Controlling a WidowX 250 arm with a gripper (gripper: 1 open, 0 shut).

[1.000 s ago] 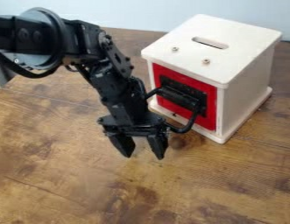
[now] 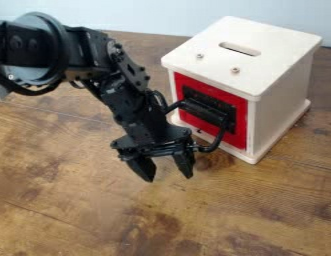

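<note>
A pale wooden box [image 2: 281, 95] with a slot and two screws on top stands at the upper right. Its front carries a red panel [image 2: 188, 122] with a black part [image 2: 208, 106] mounted on it, partly behind a black handle. My black gripper [image 2: 165, 166] hangs over the table in front of and left of the box, fingers pointing down and apart, with nothing visible between them.
The wooden table [image 2: 88, 210] is clear in the foreground and at the left beneath the arm. A pale wall runs behind it.
The arm and gripper have shifted very slightly since a second ago; the box stands where it was.
</note>
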